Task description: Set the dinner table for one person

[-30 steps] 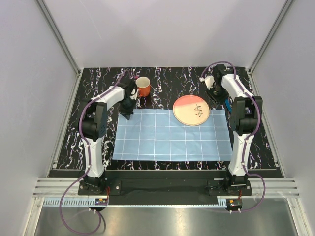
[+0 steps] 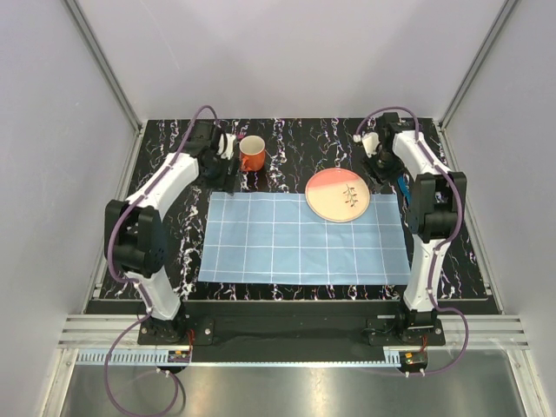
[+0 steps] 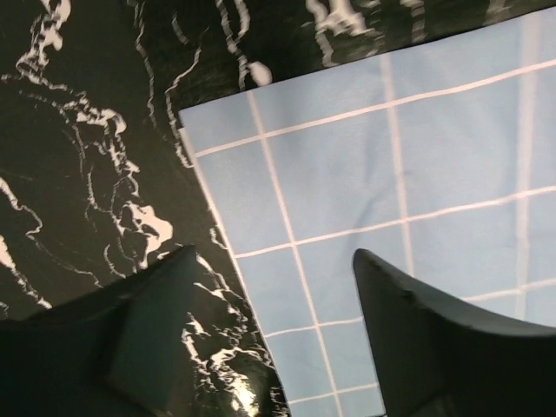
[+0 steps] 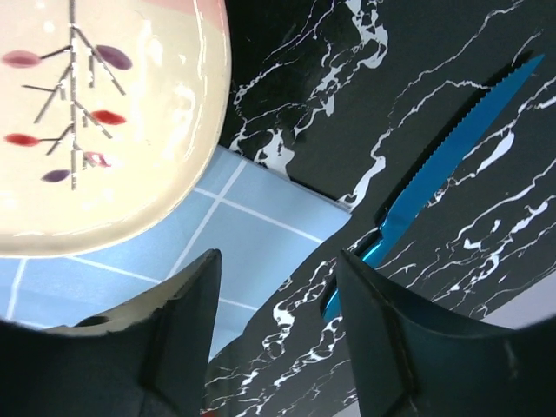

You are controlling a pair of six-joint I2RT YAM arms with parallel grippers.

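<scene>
A pale blue checked placemat lies flat on the table, its upper left corner visible in the left wrist view. Partly over its far right edge rests a cream plate with a pink band and a branch pattern. The orange mug stands behind the mat's left end. My left gripper hovers open above the mat's upper left corner, nothing between its fingers. Open and empty, my right gripper is over the mat's upper right corner. A blue serrated knife lies right of the mat, its handle partly behind one finger.
The black marbled table is bare between mug and plate. Something small and pink shows beside the mug, mostly hidden by the left arm. Grey walls close off the back and sides.
My left arm has swung outward and its gripper has risen, with a wider pose over the mat's corner. The right arm has barely moved. Plate, mug and mat stay put.
</scene>
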